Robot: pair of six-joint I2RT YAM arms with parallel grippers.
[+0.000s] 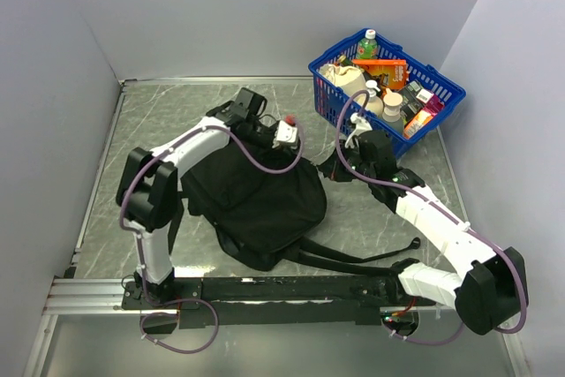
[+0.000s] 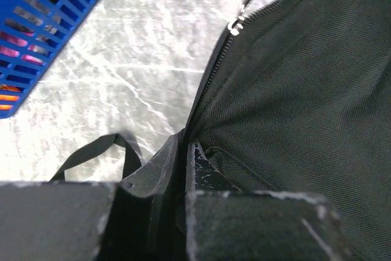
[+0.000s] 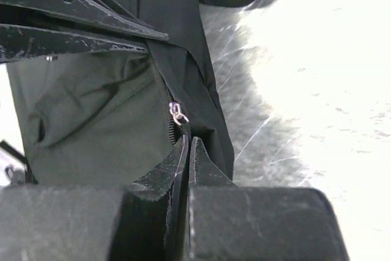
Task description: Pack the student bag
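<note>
A black backpack point(image 1: 260, 209) lies on the marble table in the top view, its straps trailing toward the front right. My left gripper is shut on the bag's zipped edge, the zipper running up from it to a pull point(image 2: 237, 27). My right gripper, at the bag's right side, is shut at the zipper just below a silver pull point(image 3: 177, 112); whether fabric is between its fingertips is hard to tell.
A blue basket point(image 1: 322, 93) holding bottles, boxes and other supplies stands at the back right, close beyond both grippers. Bare marble point(image 1: 168, 103) shows at the back left and along the right. Grey walls enclose the workspace.
</note>
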